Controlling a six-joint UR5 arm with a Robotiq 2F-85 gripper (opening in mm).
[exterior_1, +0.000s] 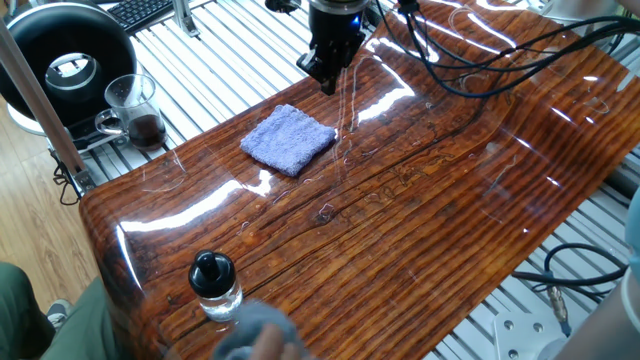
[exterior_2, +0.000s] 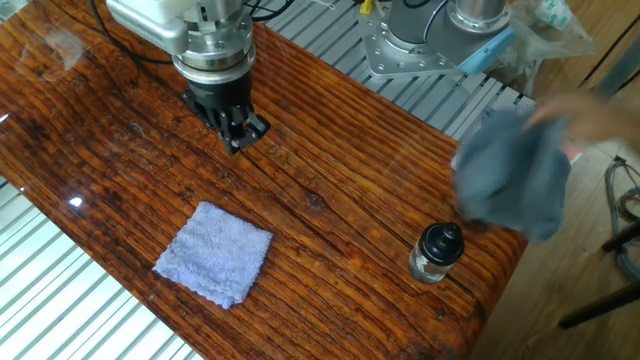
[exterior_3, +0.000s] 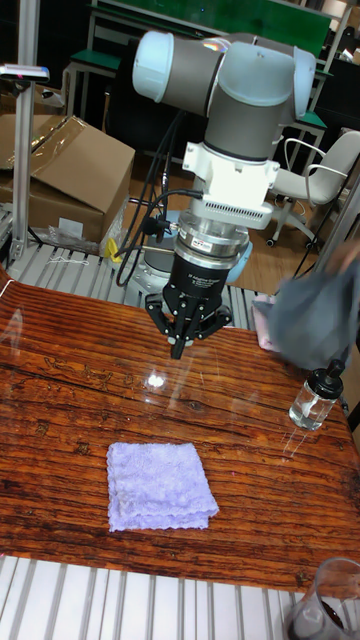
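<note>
A folded lavender cloth (exterior_1: 288, 140) lies flat on the glossy wooden table (exterior_1: 400, 200). My gripper (exterior_3: 179, 351) hangs above the tabletop, pointing down, a little way off from the cloth. Its fingertips meet and nothing shows between them. In the second exterior view the gripper (exterior_2: 238, 146) is apart from the cloth (exterior_2: 215, 254). Toward one end of the table stands a clear bottle with a black pump top (exterior_2: 437, 250). Beside it a person's hand (exterior_2: 590, 116) holds up a grey cloth (exterior_2: 515, 170), blurred by motion.
A glass mug with dark liquid (exterior_1: 136, 112) stands off the table on the slatted metal frame (exterior_1: 215, 70). Black cables (exterior_1: 490, 70) loop over the far end of the table. The middle of the tabletop is clear.
</note>
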